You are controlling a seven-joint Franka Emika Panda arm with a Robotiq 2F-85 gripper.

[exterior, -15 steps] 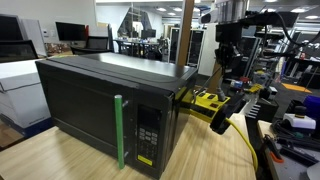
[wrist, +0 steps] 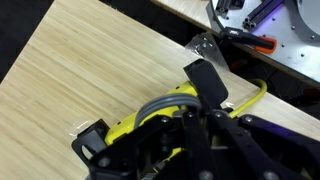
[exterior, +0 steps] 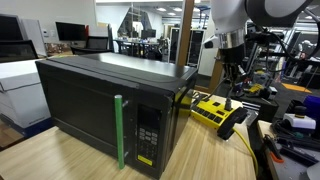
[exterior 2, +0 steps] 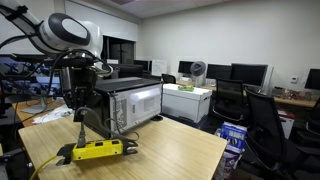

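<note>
A yellow power strip [exterior 2: 97,150] with black ends lies on the wooden table, in front of the microwave's back. My gripper [exterior 2: 80,112] is directly above it, pointing down, and is shut on a grey cord, as far as the wrist view shows. That cord [wrist: 168,101] bends in an arc across the strip [wrist: 125,126] toward my dark fingers. What is at the cord's end is hidden by the gripper. The black microwave [exterior: 105,105] stands beside the strip, its pale back [exterior 2: 142,103] turned to that side.
A yellow cable [exterior 2: 42,166] trails from the strip near the table's edge. Bare table [exterior 2: 185,150] lies to the right in exterior view 2. Office chairs [exterior 2: 268,125] and a blue box [exterior 2: 233,138] stand beyond it.
The arm has shifted a little to the right in exterior view 1. The near black end of the strip has moved slightly down and right, and its yellow cable has shifted too.
</note>
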